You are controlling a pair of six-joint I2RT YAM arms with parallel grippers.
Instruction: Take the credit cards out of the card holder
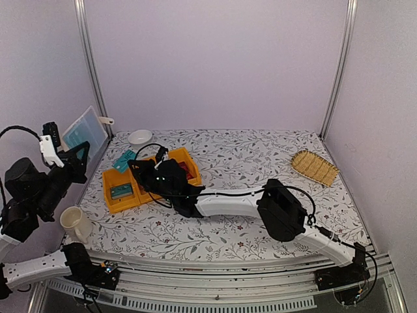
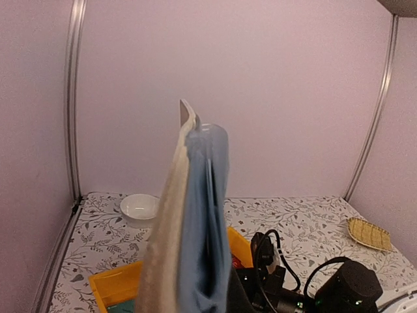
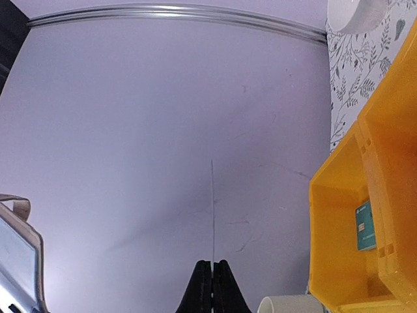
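The card holder, bluish and see-through with a pale edge and a white tab, hangs at the left wall. My left gripper is shut on it; in the left wrist view the holder appears nearly edge-on. A teal card sticks out from my right gripper, over the back of the orange box's left compartment. In the right wrist view that card is a thin upright line between the shut fingertips of my right gripper.
In the orange box, another teal card lies in the left compartment and red items in the right. My right arm covers the middle one. A white bowl, cup and woven tray stand apart; the right front is free.
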